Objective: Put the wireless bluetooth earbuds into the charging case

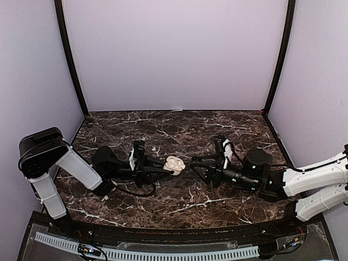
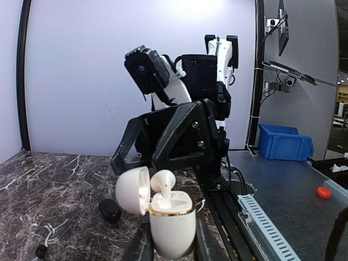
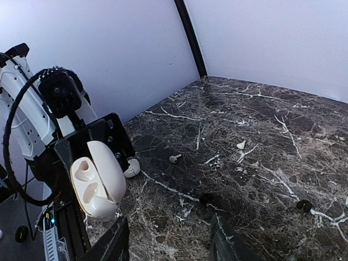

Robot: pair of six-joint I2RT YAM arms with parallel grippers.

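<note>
The white charging case [image 2: 173,234], lid [image 2: 132,190] raised, is held upright by my left gripper [image 1: 167,168], which is shut on it. A white earbud [image 2: 163,182] stands with its stem at one socket and its round head well above the case's top, not seated. In the right wrist view, that earbud [image 3: 102,207] sits at the lower end of the case [image 3: 81,188]; the other socket looks empty. My right gripper is open, nothing between its fingers, and clear of both case and earbud.
On the marble table lie a white earbud [image 3: 241,145], a greyish earbud [image 3: 175,158] and small black pieces [image 3: 304,205]. A rounded black object [image 2: 110,210] rests behind the case. A blue bin [image 2: 285,143] stands beyond the table. Open table surrounds the arms.
</note>
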